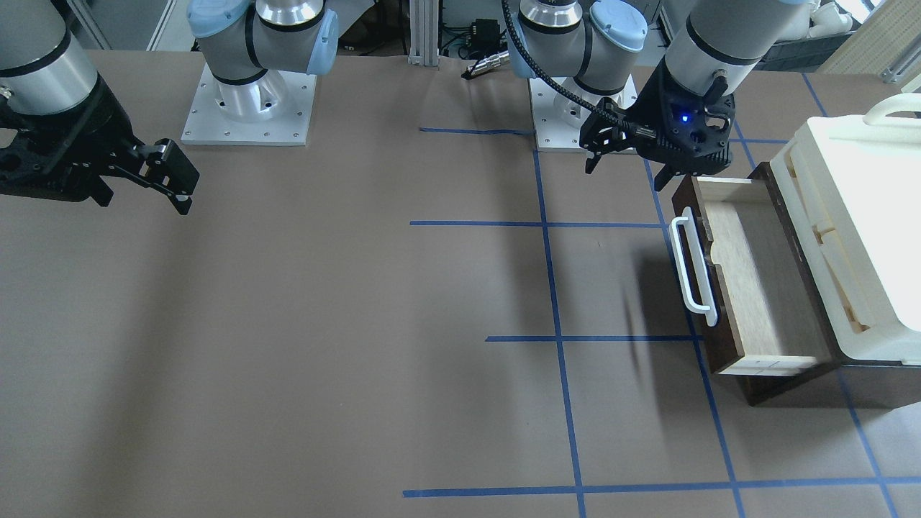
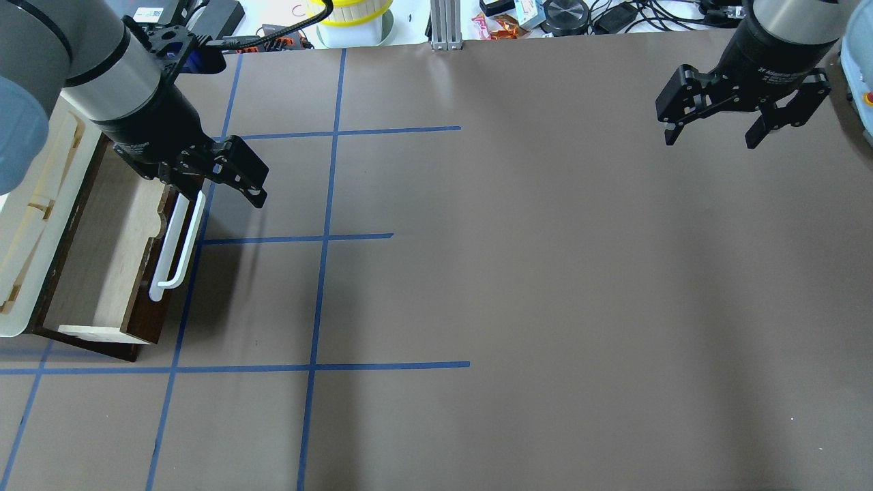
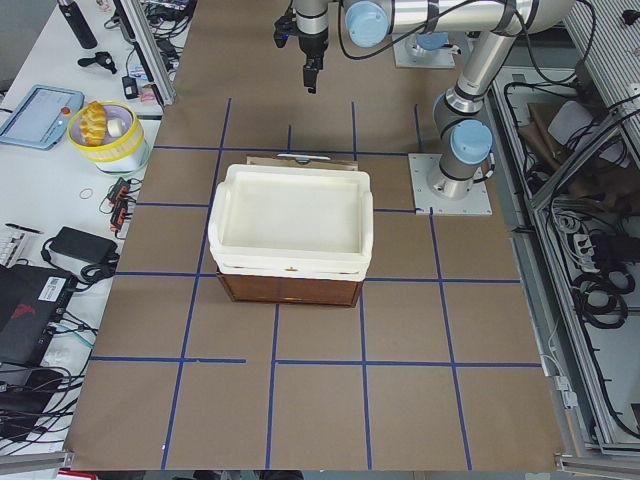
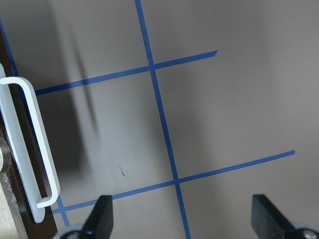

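My gripper hangs open with nothing between its fingers; in the front view it (image 1: 629, 173) is above and just beyond the wooden drawer box (image 1: 760, 267). The drawer is pulled out, its pale interior (image 2: 102, 254) empty where visible. A white handle (image 1: 680, 263) on its front appears along the left side of the wrist view (image 4: 42, 144). A white tray-like lid (image 3: 290, 220) sits on top of the box.
A second arm's gripper (image 2: 712, 123) hangs at the other side. The taped table (image 2: 532, 286) is clear across its middle. A yellow bucket (image 3: 105, 150) and cables lie beyond the table's edge.
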